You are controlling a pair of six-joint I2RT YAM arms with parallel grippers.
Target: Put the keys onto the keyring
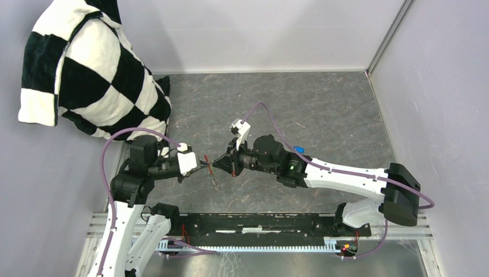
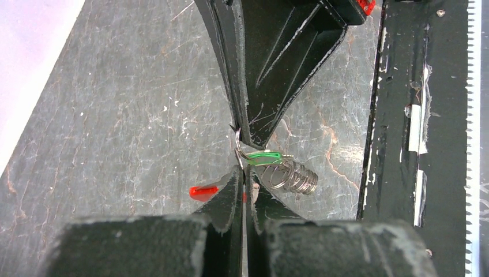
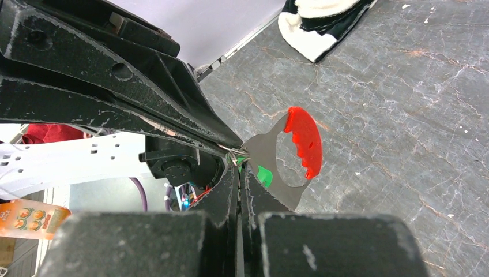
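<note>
My two grippers meet left of centre in the top view. My left gripper is shut at a thin metal ring [image 2: 237, 144], which reaches up to the tip of my right gripper, also shut. Hanging there are a green piece [image 2: 264, 157], a coiled wire [image 2: 300, 178] and a flat metal tool with a red grip [image 3: 305, 144]. Whether the ring passes through any key hole I cannot tell; the fingertips hide part of the join.
A checkered cushion [image 1: 92, 75] fills the back left. A small blue object [image 1: 298, 149] lies behind my right arm. The back and right of the floor are mostly clear.
</note>
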